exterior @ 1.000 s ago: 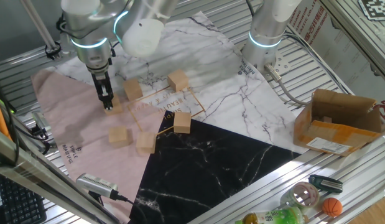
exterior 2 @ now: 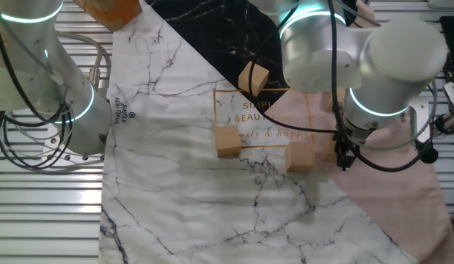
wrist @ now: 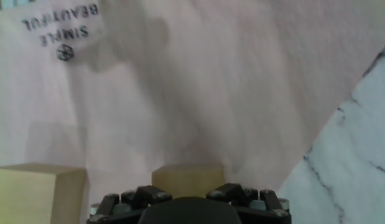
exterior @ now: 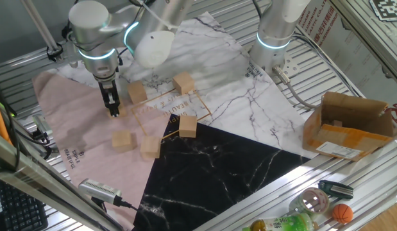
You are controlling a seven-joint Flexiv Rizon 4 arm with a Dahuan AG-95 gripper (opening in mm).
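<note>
In the wrist view a wooden block [wrist: 187, 179] lies just beyond my gripper, on the pink part of the cloth. The gripper's two fingers stand apart, so it looks open, and they overlap the block's near side in this view; whether they touch it is hidden. From exterior view 1, the gripper [exterior: 113, 113] hangs low, covering most of that block. A second wooden block [exterior: 123, 140] sits nearby on pink, another [exterior: 151, 147] at the pink and black border, and one [exterior: 187, 126] at the black corner. Two more, a block [exterior: 137, 92] and a block [exterior: 183, 83], rest on white marble.
An open cardboard box [exterior: 349, 131] stands at the right on the slatted table. My own arm [exterior: 272, 38] rises behind the cloth. Bottle [exterior: 285, 223], tape roll [exterior: 313, 200] and orange ball [exterior: 342, 213] lie at front right. The black cloth area [exterior: 211, 173] is otherwise clear.
The arm and gripper have shifted slightly right and down in exterior view 1, over the block at the gripper. The blocks appear to stay where they were.
</note>
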